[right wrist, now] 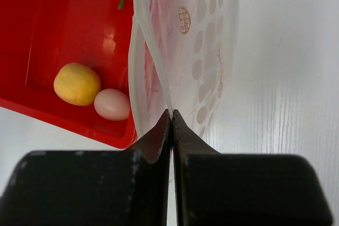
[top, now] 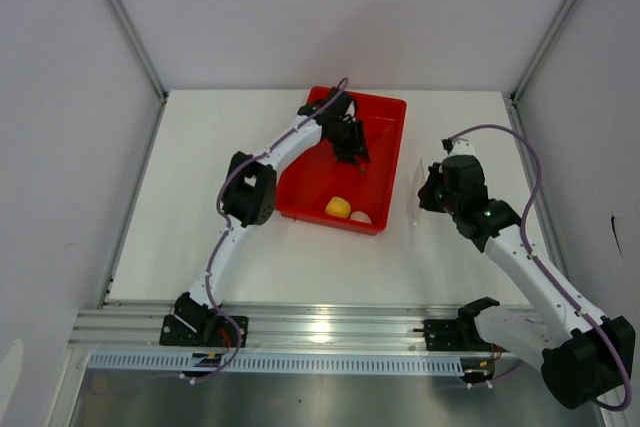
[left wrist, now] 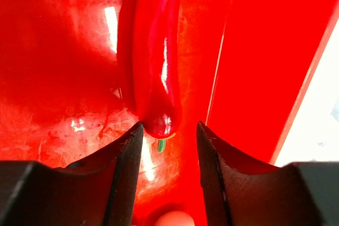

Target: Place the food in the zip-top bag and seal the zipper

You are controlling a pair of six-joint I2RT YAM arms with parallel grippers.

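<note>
A glossy red pepper (left wrist: 156, 51) with a green stem lies on the floor of the red bin (top: 310, 187). Its stem end is between the parted fingertips of my left gripper, which is open, with a gap showing on the pepper's right side. From above, that gripper hides most of the pepper. A clear zip top bag (right wrist: 193, 51) stands on the outer side of the bin wall, mouth slightly parted. My right gripper is shut with the bag's thin rim between its fingertips. A yellow food piece (right wrist: 77, 84) and a pinkish egg (right wrist: 112, 104) lie in the bin's near corner.
The bin's right wall (left wrist: 286, 78) rises close beside the left gripper. White table (top: 190, 167) is bare to the left of the bin and in front of it. Little room separates the bag from the bin.
</note>
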